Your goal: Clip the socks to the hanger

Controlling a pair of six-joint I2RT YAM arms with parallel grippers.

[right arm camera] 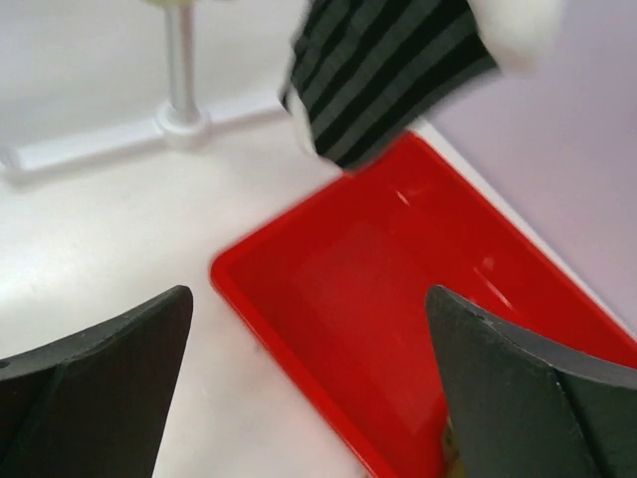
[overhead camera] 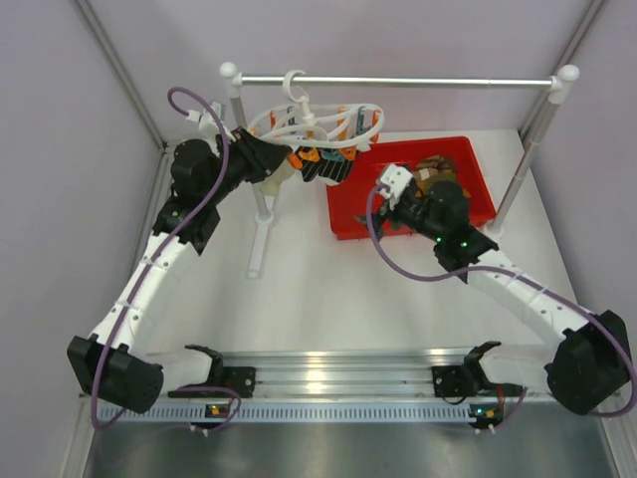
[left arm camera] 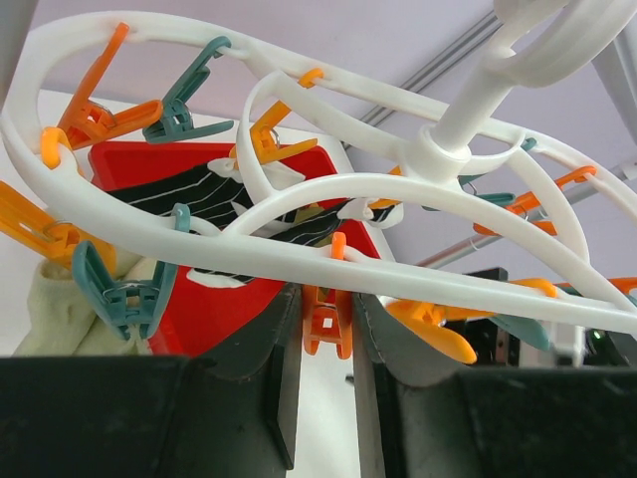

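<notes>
The white round hanger (overhead camera: 378,119) hangs from the rail, with orange and teal clips around its ring. My left gripper is shut on an orange clip (left arm camera: 339,244) at the ring's near side. A black striped sock (overhead camera: 328,167) with white ends hangs below the hanger; it also fills the top of the right wrist view (right arm camera: 383,75). A cream sock (left arm camera: 70,309) hangs at the hanger's left, beside the left gripper. Over the red bin, apart from the striped sock, my right gripper stands open and empty.
The red bin (overhead camera: 348,199) holds brownish socks (overhead camera: 435,174), partly hidden by the right arm. Rack posts (overhead camera: 523,164) stand on both sides, joined by a metal rail (overhead camera: 428,83). The white table in front is clear.
</notes>
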